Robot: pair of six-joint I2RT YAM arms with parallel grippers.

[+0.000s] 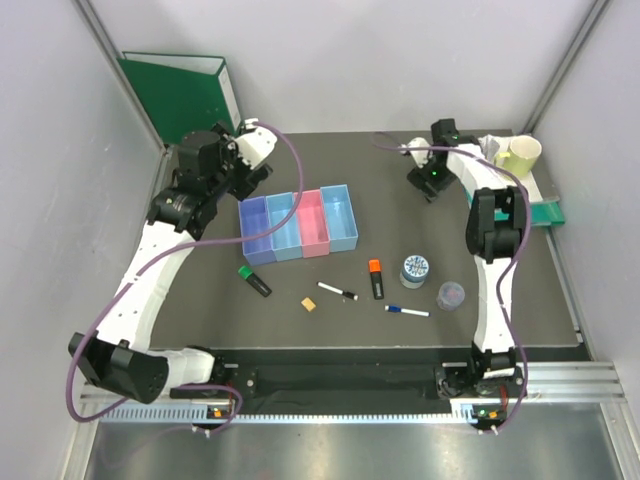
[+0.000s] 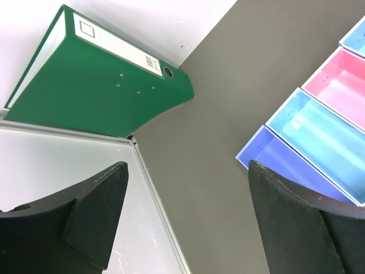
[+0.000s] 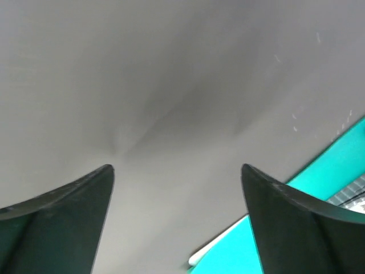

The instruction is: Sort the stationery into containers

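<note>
A compartment box in purple, blue and pink [image 1: 313, 222] stands left of the table's middle. Its visible compartments look empty. In front of it lie a green-capped black marker [image 1: 254, 281], a black-and-white pen [image 1: 337, 291], an orange-capped black marker [image 1: 376, 280], a white-and-blue pen [image 1: 407, 311] and a small yellow block [image 1: 308, 304]. Over the back left corner of the box my left gripper [image 1: 258, 178] is open and empty. At the back right my right gripper hovers over bare table, open, with a teal item [image 3: 328, 170] beside its right finger.
A green binder [image 1: 180, 100] stands at the back left. A pale yellow cup [image 1: 522, 155] is at the back right with the teal item, partly hidden by the right arm. A patterned-lid tub [image 1: 414, 270] and a clear cup [image 1: 451, 296] stand front right. The back middle is clear.
</note>
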